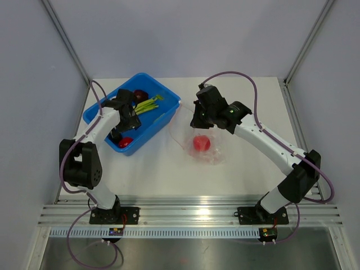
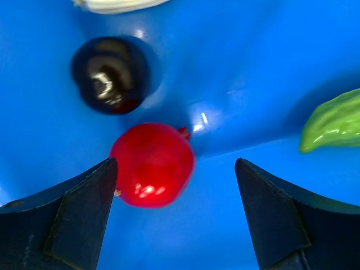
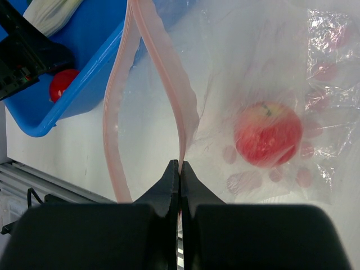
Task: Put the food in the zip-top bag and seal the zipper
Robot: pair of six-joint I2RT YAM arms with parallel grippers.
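Note:
A clear zip top bag (image 3: 214, 73) with a pink zipper rim lies on the table, its mouth gaping. Inside it rests a red apple (image 3: 268, 135). My right gripper is shut on the bag's rim at one end of the mouth. Over the blue bin (image 1: 159, 125), my left gripper is open, with nothing held. Below its fingers (image 2: 81, 216), towards the left one, a red pomegranate (image 2: 152, 166) sits on the bin's floor; in the top view this pomegranate (image 1: 125, 142) shows at the bin's near corner.
A dark round fruit (image 2: 111, 75) lies beside the pomegranate, and a green vegetable (image 2: 334, 124) is off to the right. Green stalks (image 1: 147, 106) and a dark purple item (image 1: 140, 95) occupy the bin's far part. White table right of the bag is clear.

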